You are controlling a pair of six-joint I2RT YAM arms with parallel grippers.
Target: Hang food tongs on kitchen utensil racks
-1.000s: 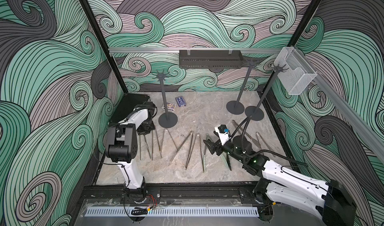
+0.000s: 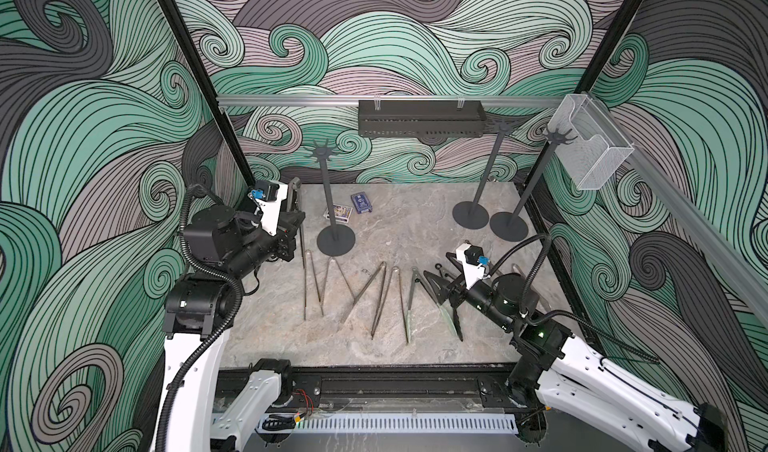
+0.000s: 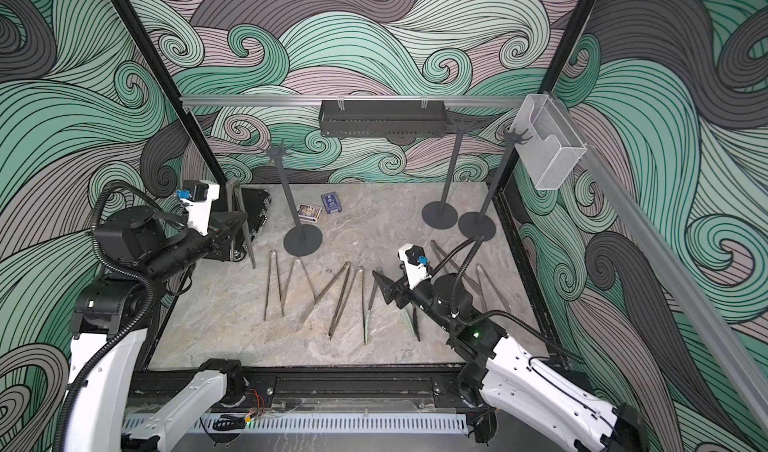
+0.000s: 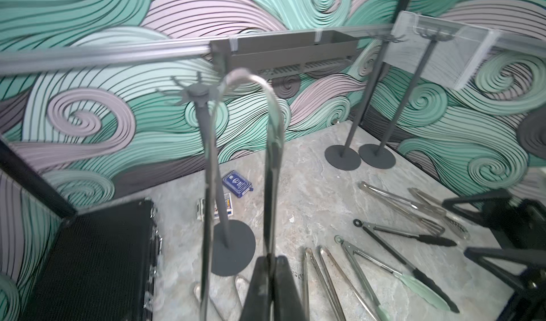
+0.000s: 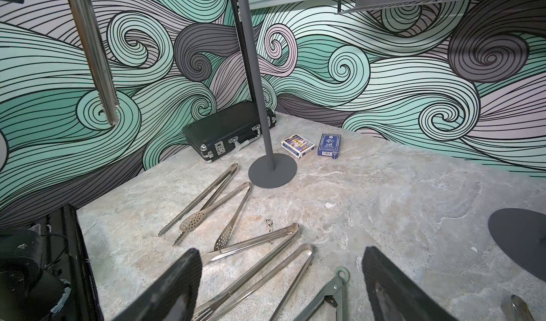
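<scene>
My left gripper is shut on a steel pair of tongs, raised upright at the left, beside the left rack. In the left wrist view the tongs' looped top stands in front of that rack's hooks. Two more racks stand at the back right, side by side. More tongs lie spread across the front of the table, some with green or black ends. My right gripper is part open above them at the right, with nothing seen between its fingers.
A black case lies at the back left; two card boxes are behind the left rack. A black shelf and a mesh basket hang on rails. The middle back of the table is clear.
My left gripper has risen from low at the left with tongs in it. My right gripper has shifted slightly to the right.
</scene>
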